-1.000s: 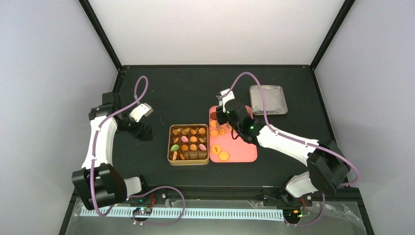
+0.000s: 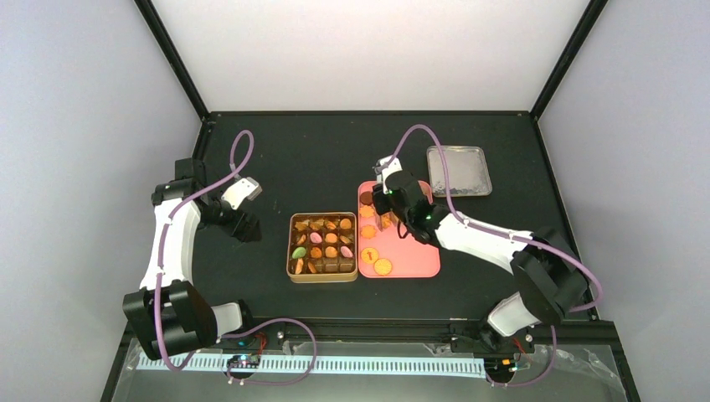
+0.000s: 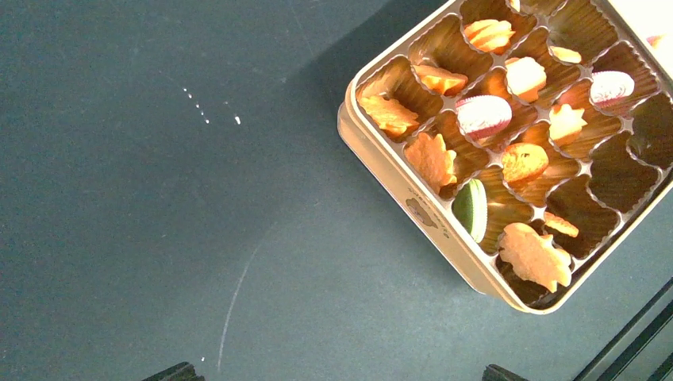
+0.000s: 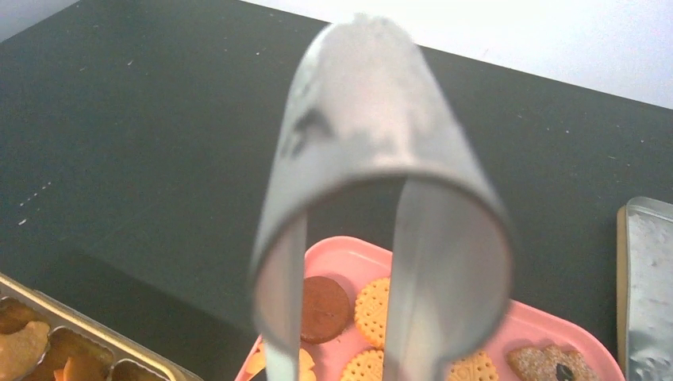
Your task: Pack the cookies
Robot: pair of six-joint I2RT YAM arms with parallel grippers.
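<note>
A gold box (image 2: pixel 324 280) with brown compartments stands at the table's middle; most hold cookies, including a green macaron (image 3: pixel 472 210) and a pink macaron (image 3: pixel 482 116). Right of it, a pink tray (image 2: pixel 414 258) carries loose cookies, among them a dark brown round cookie (image 4: pixel 324 309) and a yellow round cookie (image 2: pixel 383 266). My right gripper (image 2: pixel 384 223) points down low over the tray's left part. It holds metal tongs, whose two arms stand apart in the right wrist view; their tips fall below the frame, and no cookie shows held. Left of the box, my left gripper (image 2: pixel 249 229) is open and empty.
A silver metal lid or tray (image 2: pixel 460 172) lies at the back right, apart from the pink tray. Some compartments at the box's right front are empty. The dark table (image 3: pixel 159 238) is bare left of the box and behind it.
My right gripper has shifted slightly over the tray. Its upper arm has swung a little left. The left arm and box are still.
</note>
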